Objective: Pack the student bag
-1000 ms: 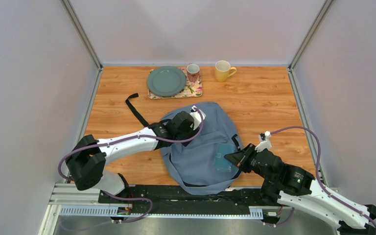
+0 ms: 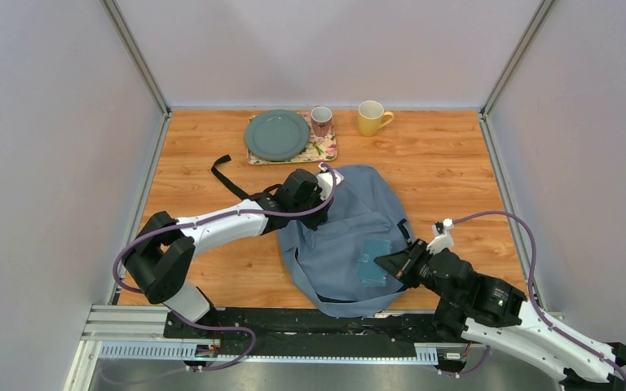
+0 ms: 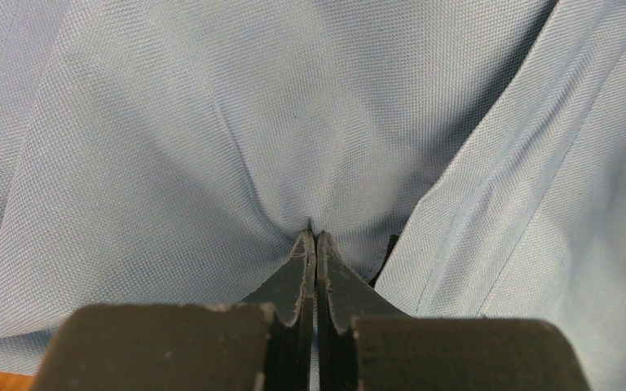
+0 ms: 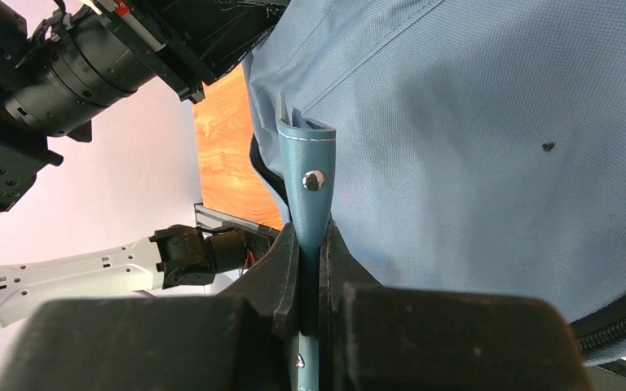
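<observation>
The blue-grey student bag (image 2: 346,213) lies flat on the table. My left gripper is shut on its fabric, and the creases run together at the fingertips. From above, the left arm's wrist hides that spot. Pinched upright in the right wrist view is a teal pouch (image 4: 310,175) with silver snaps; my right gripper is shut on it. The top view shows this teal pouch (image 2: 373,262) over the lower part of the bag, its right edge covered by the right gripper (image 2: 383,262). A dark zip (image 4: 623,322) edges the bag.
At the back stand a floral tray (image 2: 326,153) bearing a grey-green plate (image 2: 277,134) and a small cup (image 2: 321,120), with a yellow mug (image 2: 369,119) beside it. A black strap (image 2: 228,177) extends from the bag. Table to the bag's right is clear.
My left arm has moved right and slightly away from the table's front edge, and the bag has shifted with it. The right arm and the teal pouch have stayed almost still.
</observation>
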